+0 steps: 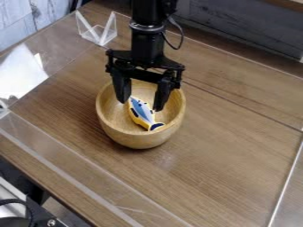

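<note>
A round wooden bowl (120, 127) sits on the table, left of centre, with a small blue, white and yellow object (142, 114) lying in it. My black gripper (140, 96) hangs upright over the bowl, its two fingers apart on either side above that object, open and holding nothing. The gripper covers part of the bowl's back rim.
The wooden table (225, 168) is clear to the right and in front. A clear angular plastic piece (96, 28) stands at the back left, and a white sheet (19, 73) is at the left edge. A wall runs along the back.
</note>
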